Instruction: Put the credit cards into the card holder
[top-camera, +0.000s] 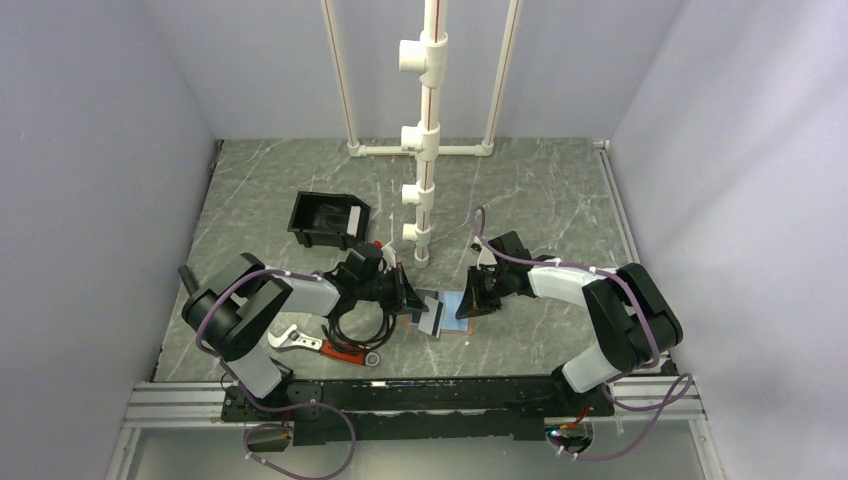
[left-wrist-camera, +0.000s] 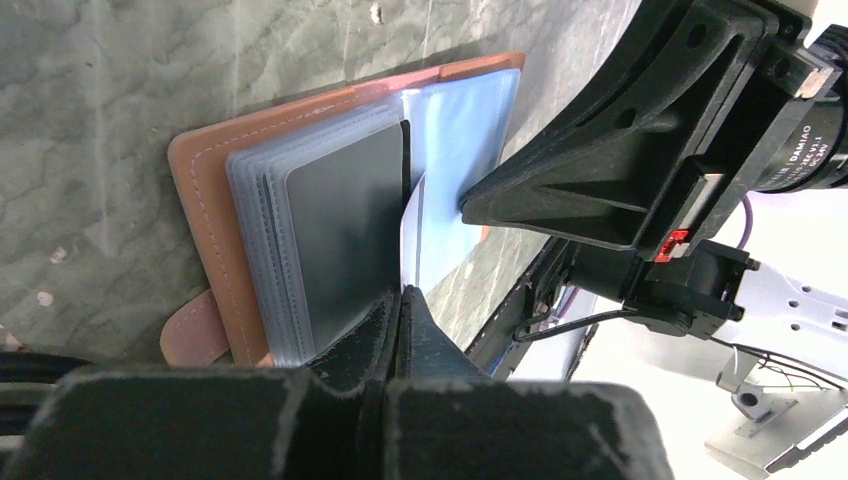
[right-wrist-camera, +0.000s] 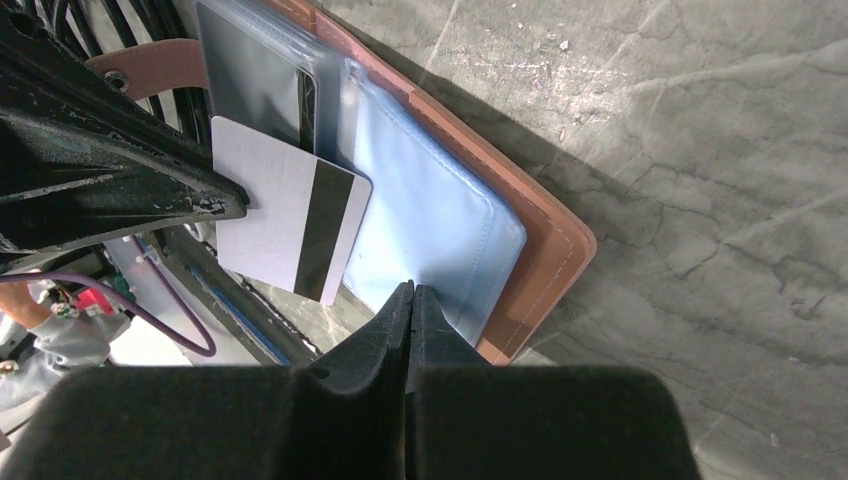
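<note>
In the top view, my left gripper (top-camera: 421, 306) is shut on a white card (top-camera: 430, 317) with a black stripe. The right wrist view shows this card's (right-wrist-camera: 275, 205) broad face over the open holder. From the left wrist, the card (left-wrist-camera: 411, 235) appears nearly edge-on at the tips of my left gripper. Beneath lies the brown card holder (left-wrist-camera: 205, 195), with stacked clear sleeves (left-wrist-camera: 345, 235) on one side and a blue page (right-wrist-camera: 430, 215) on the other. My right gripper is shut, its tips at the blue page; nothing shows between them.
A black box (top-camera: 318, 240) stands behind the left arm, a white card (top-camera: 353, 221) in it. Coiled black cable (top-camera: 345, 345) and an adjustable wrench (top-camera: 295, 337) lie left of the holder. A white pipe post (top-camera: 422, 200) rises behind. Free table lies to the right.
</note>
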